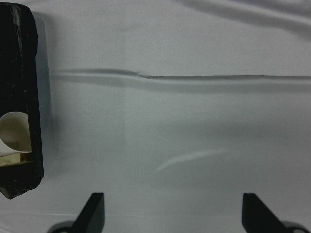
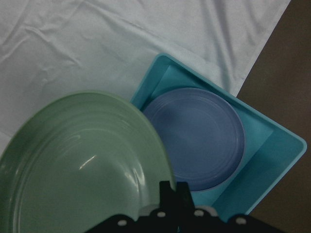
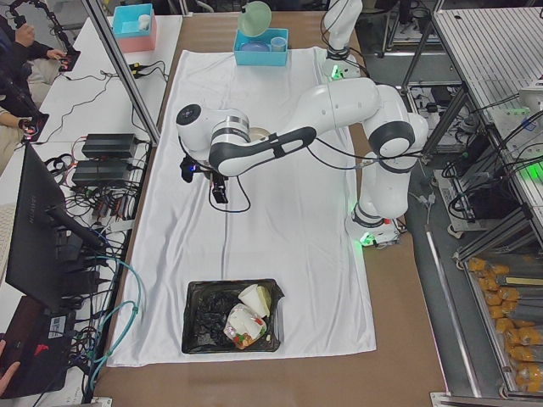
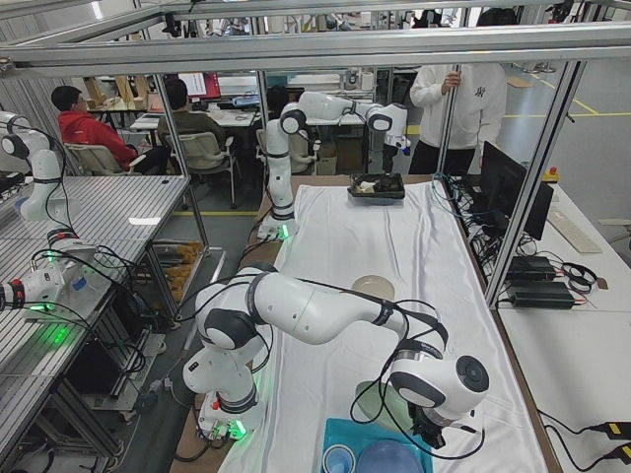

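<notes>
A green plate (image 2: 82, 165) is held at its rim by my right gripper, above the edge of a light-blue bin (image 2: 277, 160). Inside the bin lie a blue plate (image 2: 194, 136) and a small cup (image 3: 278, 43). My left gripper stands open with nothing between its fingers, over the white cloth beside the black bin (image 1: 19, 179). That bin holds a paper cup (image 1: 14, 128) and food waste. A beige round plate or bowl (image 4: 375, 287) lies mid-cloth, largely behind my left arm in the left camera view.
The white cloth (image 3: 288, 237) is mostly bare between the two bins. A monitor (image 3: 38, 246), black boxes and cables line one side of the work table. A metal table (image 3: 484, 59) stands across a gap on the other side.
</notes>
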